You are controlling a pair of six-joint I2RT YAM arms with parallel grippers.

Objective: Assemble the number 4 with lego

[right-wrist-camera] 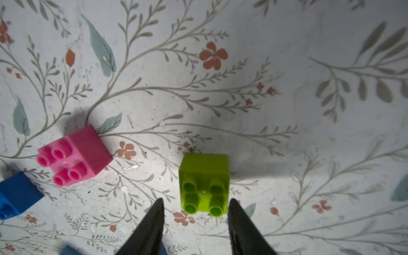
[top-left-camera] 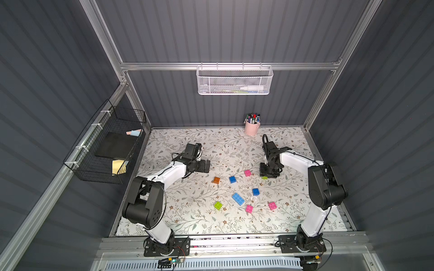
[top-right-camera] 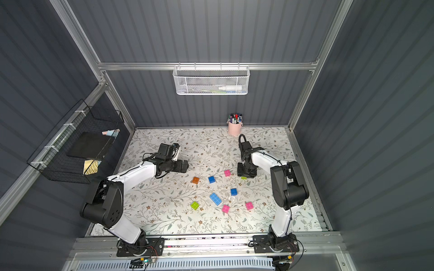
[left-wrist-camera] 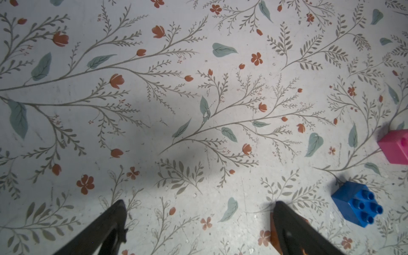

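Loose bricks lie on the table: orange [top-left-camera: 216,180], dark blue [top-left-camera: 232,179], pink [top-left-camera: 247,173], another dark blue [top-left-camera: 255,192], long light blue [top-left-camera: 237,198], lime [top-left-camera: 218,205], two more pinks [top-left-camera: 249,208] [top-left-camera: 272,205]. My right gripper is just above a second lime brick [right-wrist-camera: 204,178], its fingertips parted either side of the brick's near end, apparently not gripping it. My left gripper hangs open above bare table, left of the orange brick [left-wrist-camera: 282,231].
A pink cup of markers [top-left-camera: 251,127] stands at the back. A white mesh basket [top-left-camera: 234,79] hangs on the back wall, a black wire basket [top-left-camera: 104,167] on the left. The back middle of the table is clear.
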